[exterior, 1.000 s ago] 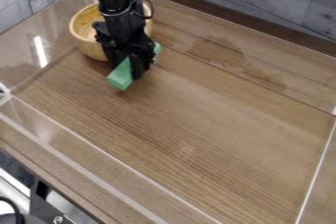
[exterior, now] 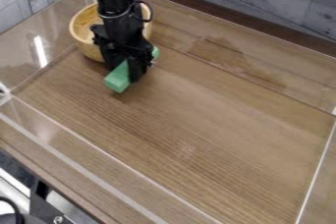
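My black gripper (exterior: 126,59) hangs from the top centre-left, shut on a green object (exterior: 117,83) that juts down and left below it. A tan bowl (exterior: 89,22) stands behind the gripper, partly hidden by it. A small green piece (exterior: 153,53) shows just right of the gripper; whether it is part of the same object I cannot tell.
The wooden table (exterior: 223,130) is clear to the right and in front. A pale panel edge runs along the upper left, with dark floor and a cable at the lower left corner.
The gripper and the green object have shifted slightly down and to the left.
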